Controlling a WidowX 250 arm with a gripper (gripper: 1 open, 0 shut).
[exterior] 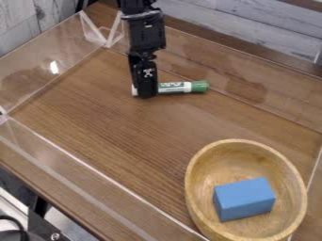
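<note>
My black gripper [143, 83] hangs down at the upper middle of the camera view, its fingertips low over the left end of a green and white tube [183, 87] lying on the wooden table. The gripper is open; whether the tube's end is between its fingers is partly hidden by the fingers.
A wooden bowl [201, 184] holding a blue block [244, 199] sits at the bottom right. Clear plastic walls edge the table [113, 151] on the left. The middle of the table is clear.
</note>
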